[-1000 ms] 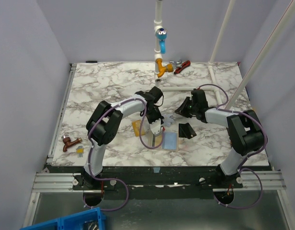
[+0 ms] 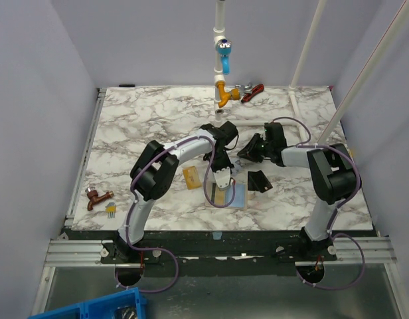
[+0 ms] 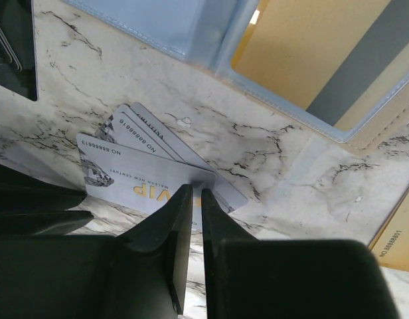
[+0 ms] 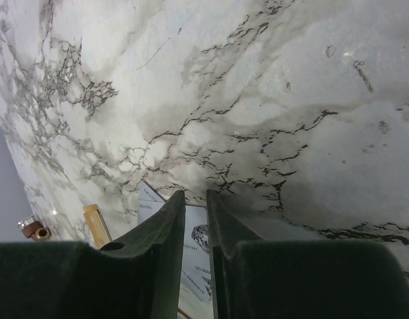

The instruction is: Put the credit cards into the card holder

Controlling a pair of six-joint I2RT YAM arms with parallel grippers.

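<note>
In the left wrist view, silver VIP cards [image 3: 135, 173] lie fanned on the marble. My left gripper is over their right end, fingers nearly together; whether a card is between them is hard to see. My right gripper's dark fingers reach the cards' left end there. In the right wrist view the cards [image 4: 194, 266] sit under my right gripper, whose fingers are slightly apart. The open card holder [image 3: 291, 46], blue and tan, lies beside the cards. Gold cards [image 3: 397, 232] lie at the right edge of the left wrist view.
A black card case [image 2: 259, 181] lies right of the holder. A tap on white pipes [image 2: 228, 93] stands behind, with red-handled pliers [image 2: 252, 93]. A brass tap [image 2: 98, 198] lies at the left. The back left of the table [image 2: 138, 113] is clear.
In the top view, my left gripper has moved a little to the right, toward the silver cards. My right arm has shifted slightly leftward.
</note>
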